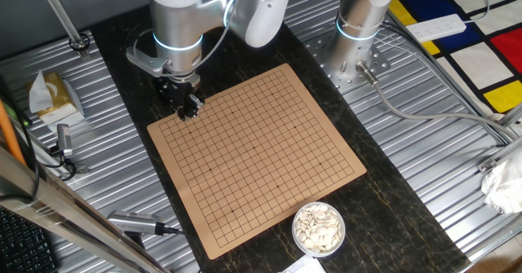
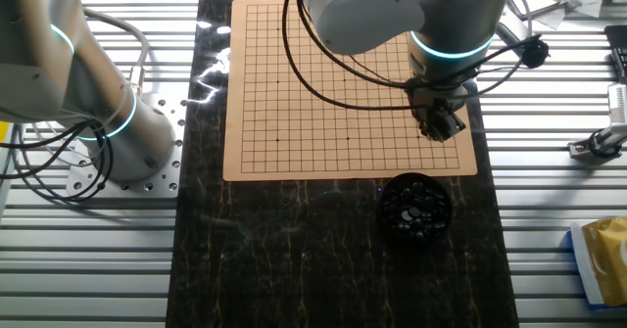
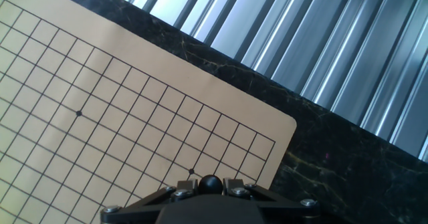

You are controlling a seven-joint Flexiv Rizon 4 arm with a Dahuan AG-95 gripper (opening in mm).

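Note:
In the wrist view a round black stone (image 3: 210,184) sits between the fingertips of my gripper, which is shut on it. The tan gridded board (image 1: 259,155) lies flat, its grid bare of stones wherever it shows. Near one corner of this board hangs the gripper (image 1: 192,110), low above the grid; the exact gap beneath it is hard to judge. In exterior view 2 the gripper (image 2: 443,129) is over the board's near right part, and the arm covers some of the far grid.
A dark bowl of black stones (image 2: 415,211) stands just beyond the board's edge. White stones fill a clear tub (image 1: 319,229) at the opposite side. A tissue box (image 1: 55,100) is on the ribbed metal table. Cables loop beside the arm.

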